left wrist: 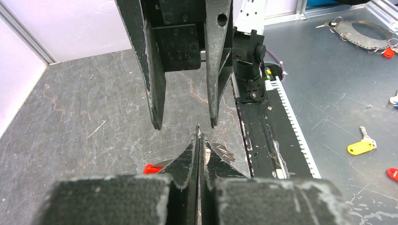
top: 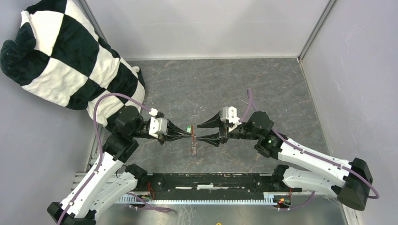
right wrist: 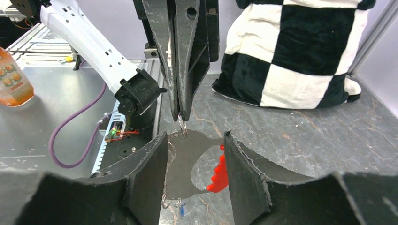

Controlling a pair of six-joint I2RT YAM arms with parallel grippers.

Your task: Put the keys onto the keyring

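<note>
My left gripper is shut on a small metal ring or clip at the edge of a flat grey keyring plate. The plate hangs below the fingertips, with a round opening and a red jagged piece along it. A small blue-ended item dangles at its lower edge. Apart from the left fingertips stands my right gripper, open with nothing visible between its fingers. On the metal surface lie a yellow-tagged key, a red-headed key and a partly cut-off blue-and-silver key.
Another grey ring plate with several small rings lies on the metal surface. A checkered cushion fills the back left. An orange bottle stands beyond the left arm. The grey floor at the back is clear.
</note>
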